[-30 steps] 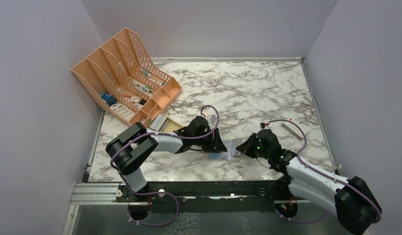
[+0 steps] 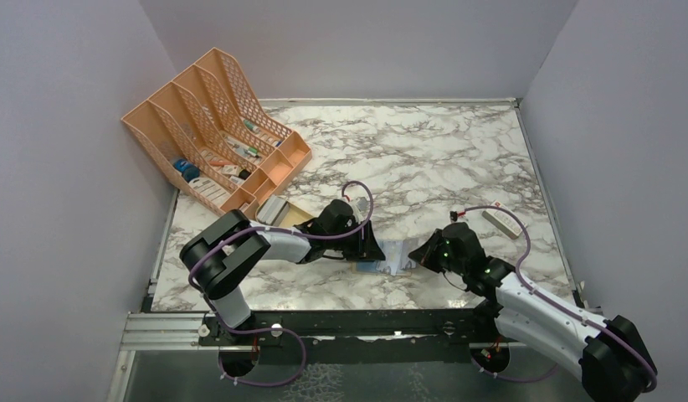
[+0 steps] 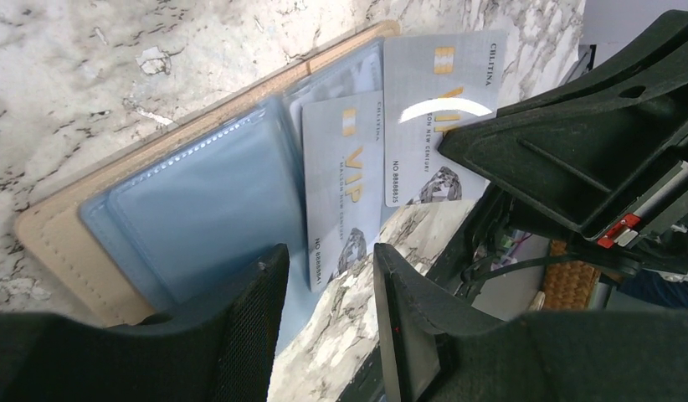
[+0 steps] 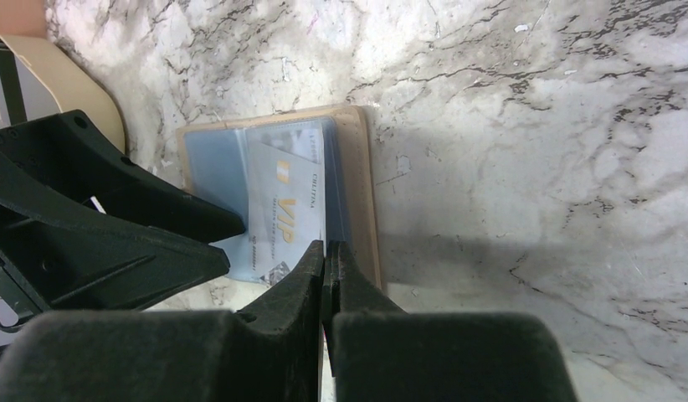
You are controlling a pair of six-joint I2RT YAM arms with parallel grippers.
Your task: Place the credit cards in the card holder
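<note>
The card holder, a tan booklet (image 3: pixel 52 222) with blue-tinted clear sleeves, lies open on the table. One grey VIP card (image 3: pixel 345 180) rests on its sleeve area; whether it is fully inside a pocket I cannot tell. A second VIP card (image 3: pixel 433 79) is pinched in my right gripper (image 2: pixel 413 255), which is shut on it and holds it over the holder's right side. In the right wrist view this held card (image 4: pixel 325 180) appears nearly edge-on, rising from the fingertips. My left gripper stands open above the holder, with nothing gripped.
An orange desk organizer (image 2: pixel 215 126) with bottles and tubes stands at the back left. A tan box (image 2: pixel 297 215) sits beside the left arm, and a white remote-like object (image 2: pixel 502 222) lies at the right. The table's back middle is free.
My right gripper has shifted slightly to the right with the card in it. The left gripper has moved only a very little to the left; the holder stays in place.
</note>
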